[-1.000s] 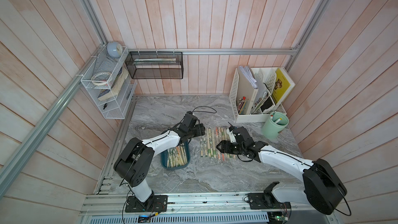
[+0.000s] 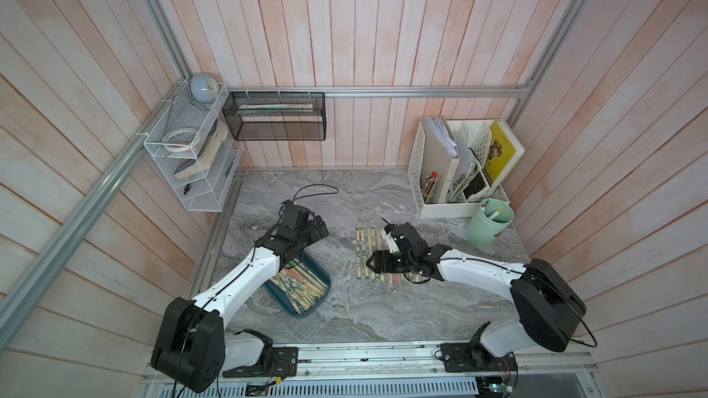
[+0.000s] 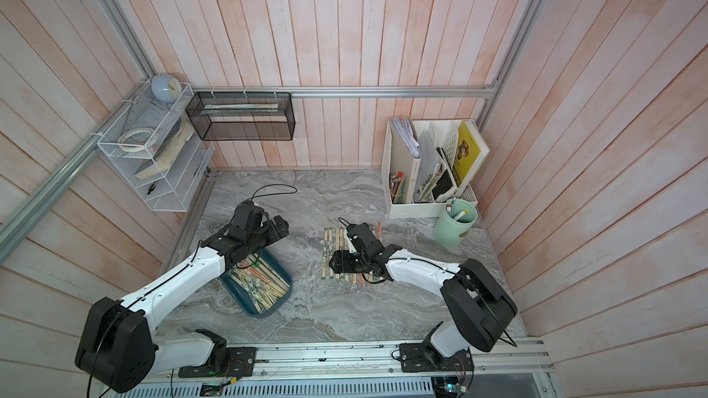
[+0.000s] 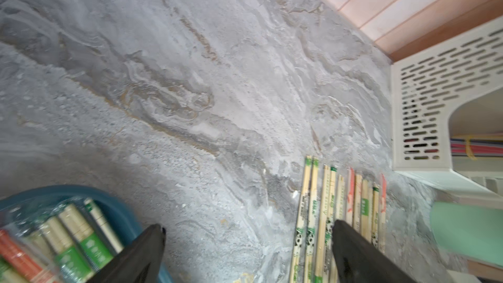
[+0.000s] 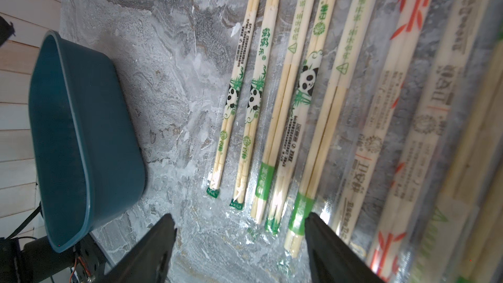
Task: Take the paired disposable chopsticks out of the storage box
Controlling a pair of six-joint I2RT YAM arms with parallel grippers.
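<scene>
The teal storage box [image 2: 322, 293] stands on the table at left, turned at an angle, with many wrapped chopstick pairs [image 2: 301, 287] in it. My left gripper [image 2: 321, 227] is above and beyond the box's far end; its fingers [image 4: 133, 256] are apart and hold nothing. A row of wrapped pairs lies side by side on the table right of the box, including a panda-printed pair [image 5: 230, 97] at its left end. Over the row hangs my right gripper [image 3: 337, 261], its fingers [image 5: 152, 251] parted with nothing held. The right arm hides part of the row in both top views.
A white file holder [image 2: 450, 210] with folders and pens stands at the back right, beside a green cup [image 2: 486, 227]. A wire shelf [image 2: 199, 191] and a black mesh basket [image 2: 274, 132] hang on the walls. Bare marble lies behind and in front of the row.
The left gripper has drawn back leftward from beside the row; the box has shifted left and turned. The right gripper has moved left over the row.
</scene>
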